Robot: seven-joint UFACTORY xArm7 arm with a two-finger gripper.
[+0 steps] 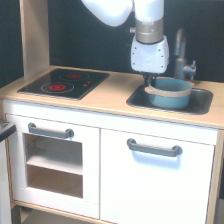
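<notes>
A teal pot (171, 94) with a tan rim stands upright, as far as shows, in or just over the sink (199, 101) at the right of the counter. My gripper (150, 80) reaches down from above to the pot's left rim. Its dark fingers are small here, but they meet the rim and appear shut on it. The far side of the pot's base and its contact with the basin are hidden.
Behind the pot rises a dark faucet (181, 55). A black stovetop (65, 83) with red burner rings lies bare on the left. The wooden counter (112, 92) between is clear. Below are a white cabinet door (150, 180) and an open-fronted oven (55, 165).
</notes>
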